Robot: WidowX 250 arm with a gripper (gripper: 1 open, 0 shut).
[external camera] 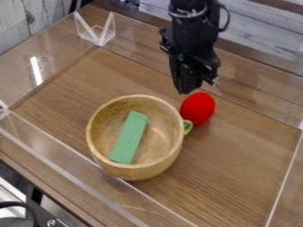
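A black robot arm reaches down from the top centre, its gripper [190, 83] pointing down with its fingers apart, above and a little behind a red oval object [199, 109]. The red object lies on the wooden table just right of a tan bowl [108, 115]. A green block [128, 137] lies inside the bowl. A small green item [187, 127] shows at the bowl's right edge, partly hidden.
A clear wire-like or plastic object [95, 27] stands at the upper left. The table [225, 177] is free at the lower right and left. A dark round shape sits at the bottom left corner.
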